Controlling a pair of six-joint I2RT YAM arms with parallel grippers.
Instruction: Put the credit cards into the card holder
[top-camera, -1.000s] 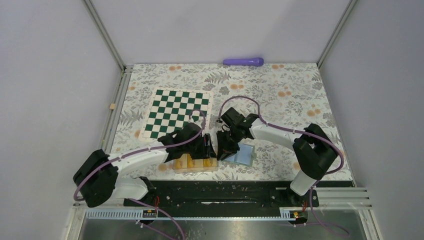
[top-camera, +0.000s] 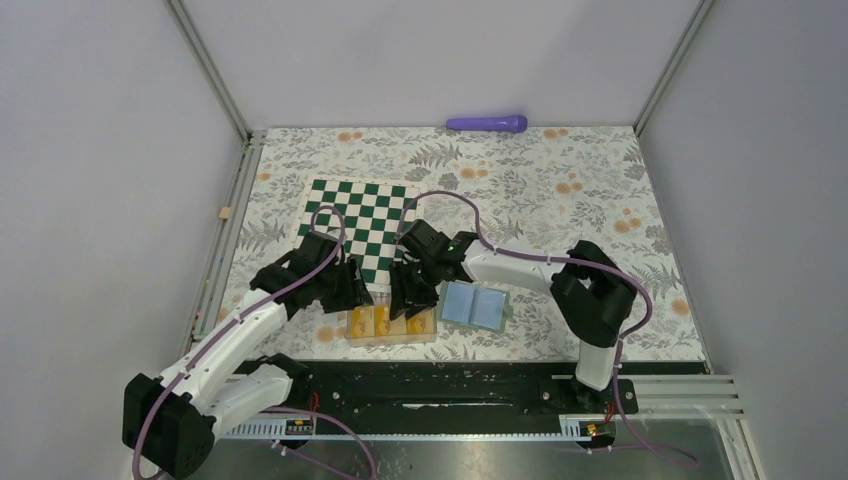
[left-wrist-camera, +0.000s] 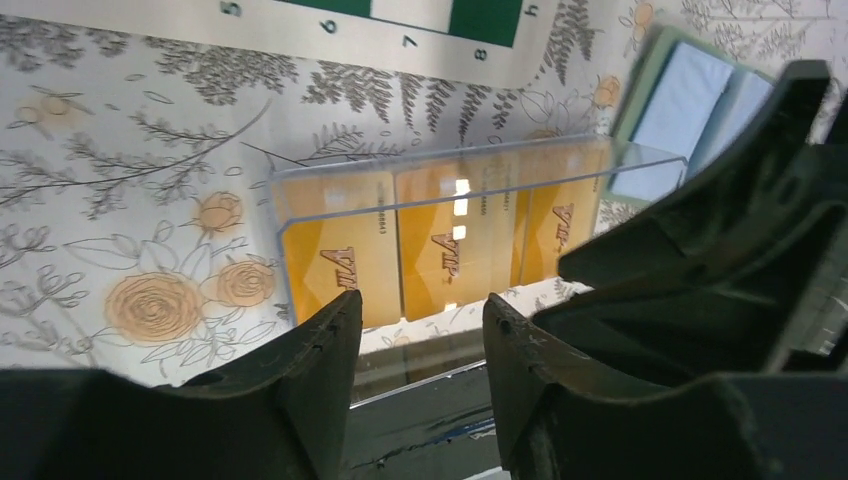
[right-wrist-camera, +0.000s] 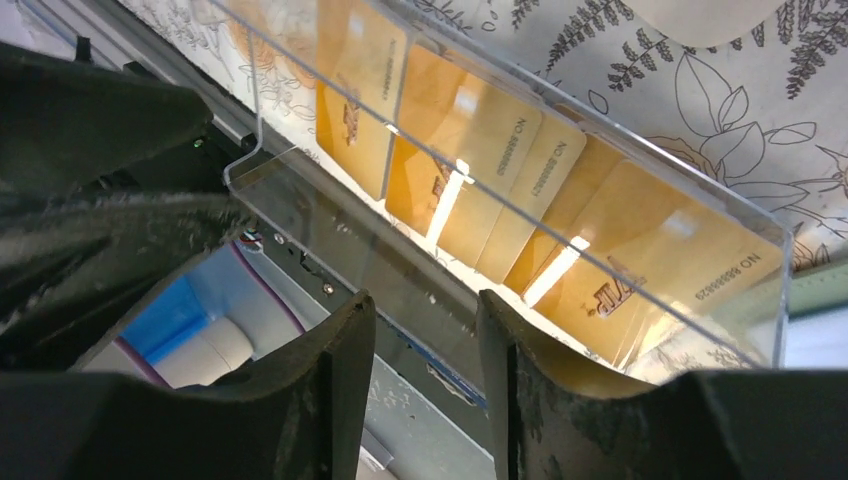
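Observation:
A clear acrylic holder at the table's front edge holds several orange cards in three side-by-side sections, also seen in the right wrist view (right-wrist-camera: 660, 255). My left gripper hovers over the holder's left part, fingers apart with nothing between them. My right gripper hangs over the holder just right of the left one, its fingers also apart and empty; it appears large at the right of the left wrist view.
A green-and-white checkered board (top-camera: 360, 215) lies behind the holder. A light blue two-part object (top-camera: 472, 305) lies to the right. A purple microphone (top-camera: 485, 124) rests at the back edge. The back right of the table is clear.
My left gripper has moved left from the holder's right end to its left part. My right gripper has shifted left over the holder.

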